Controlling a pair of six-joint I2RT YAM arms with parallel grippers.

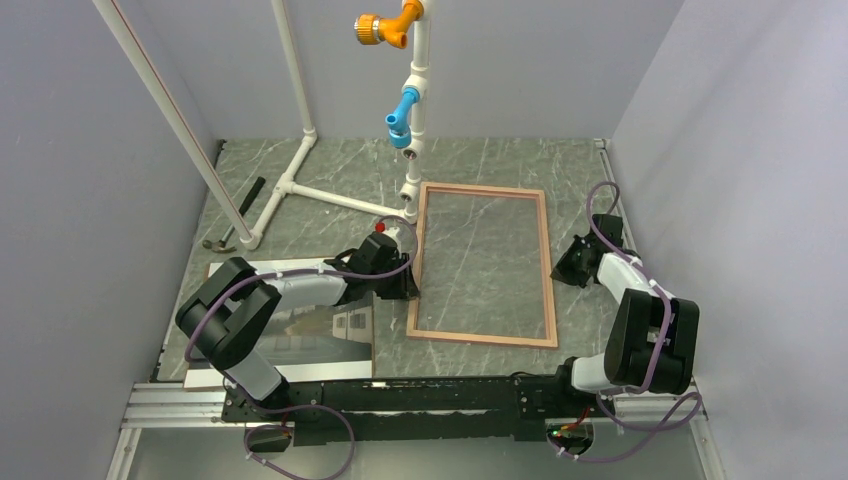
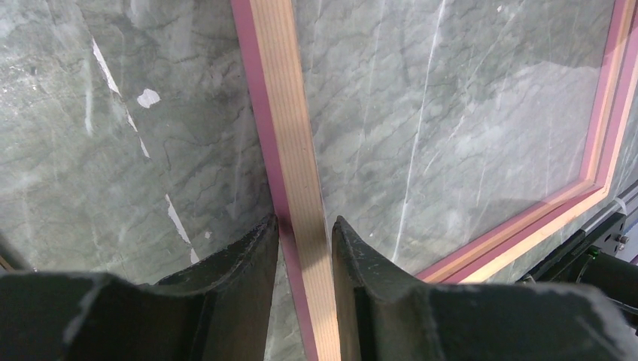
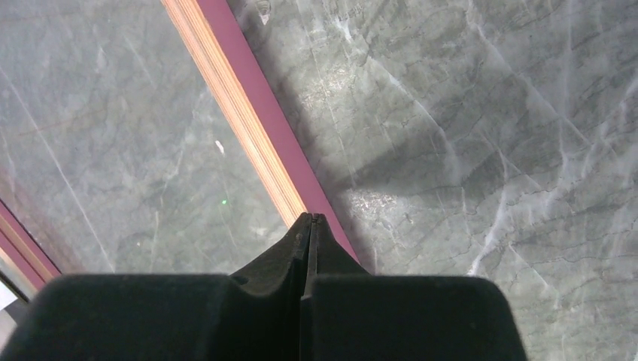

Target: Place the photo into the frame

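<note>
A wooden frame [image 1: 480, 338] lies on the grey table, its middle clear down to the marbled surface. My left gripper is shut on the frame's left rail, one finger each side. Outside the right rail [image 3: 259, 143], my right gripper is shut with nothing between its fingers. Its tips overlap the rail's purple outer face in the right wrist view; touching or apart, I cannot tell. From above, the right gripper stands just right of the rail. The photo [image 1: 340, 362] lies at the front left, partly hidden by my left arm.
White pipes [image 1: 345, 202] stand at the back left, one post close to the frame's back left corner. A hammer [image 1: 240, 210] lies at the far left. Bare table [image 1: 585, 330] borders the frame's right side.
</note>
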